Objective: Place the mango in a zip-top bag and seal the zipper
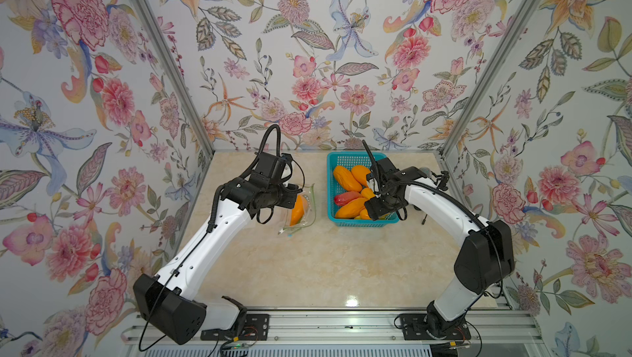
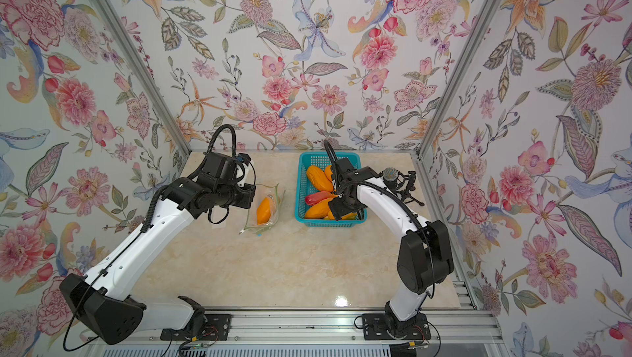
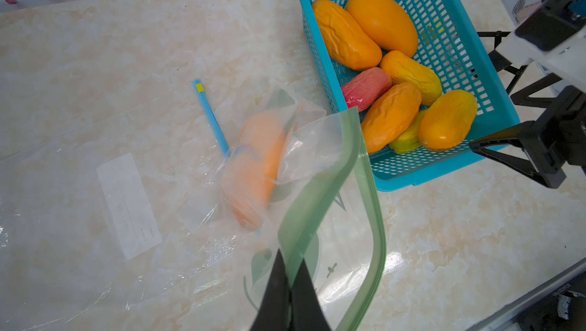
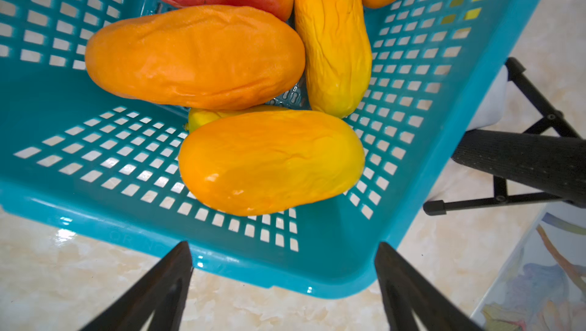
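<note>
My left gripper is shut on a green edge of the clear zip top bag (image 3: 369, 233); the film looks partly parted between its green edges. A hazy orange mango shape (image 3: 253, 169) shows at the bag; whether fruit inside or print, I cannot tell. Over the front right of the turquoise basket (image 4: 232, 257), my right gripper is part open, its fingers apart with nothing gripped. Ahead of them lies a yellow-orange mango (image 4: 271, 163) at the basket's front wall. From above, the right hand partly covers that mango.
Beside it in the basket are a longer orange mango (image 4: 195, 56), a red one and several others. A blue strip (image 3: 211, 118) and a white label (image 3: 128, 205) lie at the left. Right of the basket is a small black stand (image 4: 500, 190). Front table is clear.
</note>
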